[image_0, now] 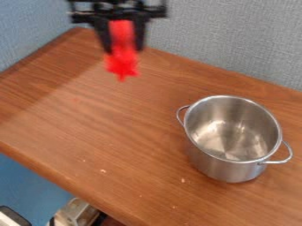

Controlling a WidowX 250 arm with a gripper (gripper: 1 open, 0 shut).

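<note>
My gripper (122, 33) is raised high at the upper middle-left of the camera view, blurred, shut on a red object (123, 61) that hangs below its fingers. A steel pot (230, 150) with two side handles stands on the right of the wooden table, below and to the right of the gripper.
The table's middle and left are bare apart from a few pale specks. Grey walls bound the back and left. At the lower left the table edge drops to a blue surface, with some metal hardware (73, 213) beside it.
</note>
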